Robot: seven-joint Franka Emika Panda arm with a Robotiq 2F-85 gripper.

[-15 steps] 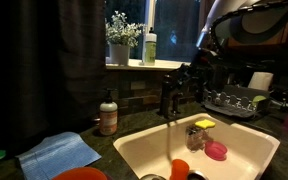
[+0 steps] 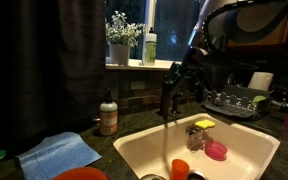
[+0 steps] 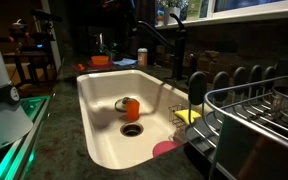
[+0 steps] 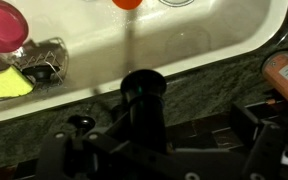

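My gripper stands open above the counter behind the sink, its dark fingers (image 4: 250, 128) spread wide. No object is visibly held between them. Below it in the wrist view is the black faucet (image 4: 144, 92), reaching toward the white sink (image 4: 174, 70). An orange cup (image 3: 132, 108) stands in the basin near the drain. The yellow sponge (image 4: 6, 84) rests at a wire caddy (image 4: 46, 60), beside a pink-red dish (image 4: 4, 27). At the right of the wrist view lies a soap bottle (image 4: 284, 75), which exterior view 1 shows upright.
A blue cloth (image 2: 59, 155) and a red bowl (image 2: 81, 173) occupy the counter left of the sink. The dish rack (image 3: 274, 125) borders the other side. A plant (image 2: 123, 35) and a green-labelled bottle (image 2: 150, 46) stand on the windowsill.
In exterior view 1 the arm's lower end has shifted left, around the faucet and the wall behind it. The orange cup looks just as upright as a second ago. Other objects appear unmoved.
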